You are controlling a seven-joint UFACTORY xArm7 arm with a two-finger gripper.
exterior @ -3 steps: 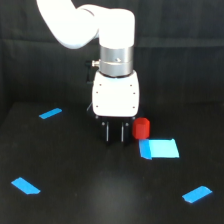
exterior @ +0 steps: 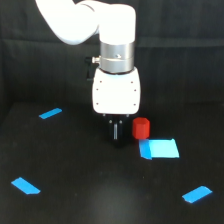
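My gripper (exterior: pixel 116 131) hangs from the white arm near the middle of the camera view, pointing down. Its dark fingers stand close together, and nothing shows between them. Just right of the fingers is a small red object (exterior: pixel 141 128), apart from them and sitting on the dark table. To the right of that and a bit nearer lies a light cyan square (exterior: pixel 163 149) with a blue strip (exterior: pixel 145 149) along its left side.
Blue tape marks lie on the dark table at the back left (exterior: pixel 50 113), front left (exterior: pixel 26 186) and front right (exterior: pixel 197 194). The front middle of the table is bare.
My gripper's fingers stood apart a second ago and have come together. The hand has risen very slightly. The red object and the cyan square have not moved.
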